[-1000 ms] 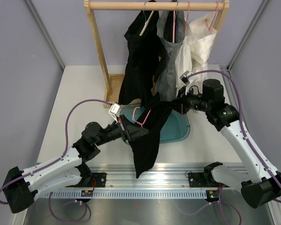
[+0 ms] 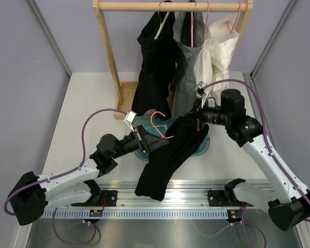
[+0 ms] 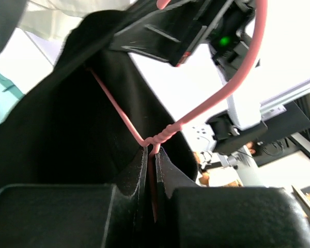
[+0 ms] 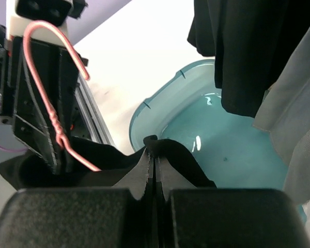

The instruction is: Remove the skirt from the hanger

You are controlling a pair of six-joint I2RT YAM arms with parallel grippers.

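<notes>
The black skirt [image 2: 168, 155] hangs between my two grippers, its lower end reaching toward the front edge. A pink hanger [image 2: 154, 120] sticks up at my left gripper [image 2: 163, 141]. In the left wrist view the left fingers are shut on the hanger's twisted neck [image 3: 157, 139], and one hanger arm runs into the black cloth. My right gripper [image 2: 199, 120] is shut on a fold at the skirt's upper right, which bunches up at its fingertips in the right wrist view [image 4: 163, 147]. The rest of the hanger is hidden in the skirt.
Behind stands a wooden rack [image 2: 109, 51] with a black garment [image 2: 154, 67], a grey one [image 2: 188, 67] and a white one [image 2: 217, 46] on hangers. Beneath the skirt lies a teal basin [image 2: 200, 149]. The white table is clear at the left.
The skirt swings and now spreads wider below, while the right gripper moves to the front left and slightly up.
</notes>
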